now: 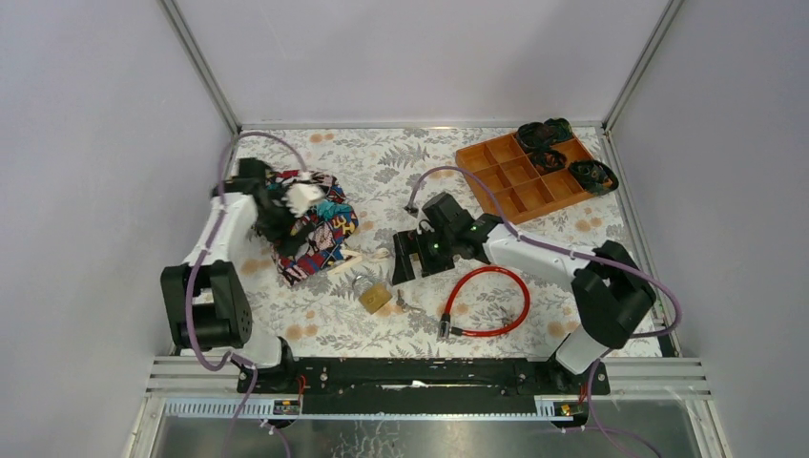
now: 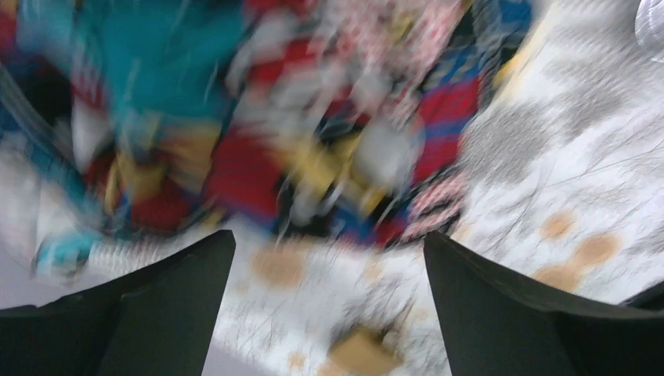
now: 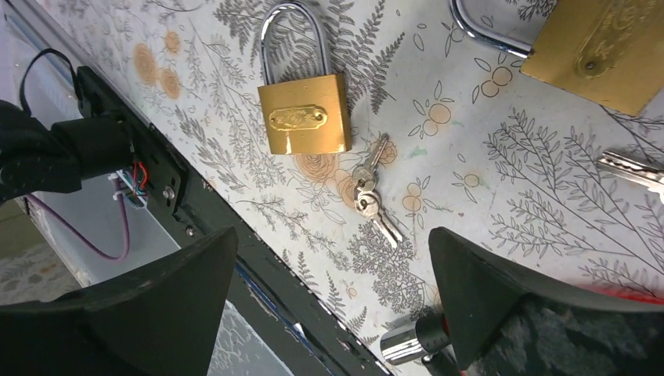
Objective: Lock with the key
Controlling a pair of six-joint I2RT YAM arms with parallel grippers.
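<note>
A brass padlock (image 3: 304,117) with its shackle up lies on the patterned table, a pair of small keys (image 3: 368,196) beside it. A larger padlock (image 3: 587,70) and the end of a key (image 3: 631,169) lie at the right of the right wrist view. My open left gripper is over the patterned cloth (image 1: 320,239), blurred in motion, nothing between its fingers. My right gripper is open above the padlocks and keys, holding nothing.
A red cable lock (image 1: 487,333) lies at the front right. A wooden divided tray (image 1: 506,181) with dark green items stands at the back right. The table's back middle is clear.
</note>
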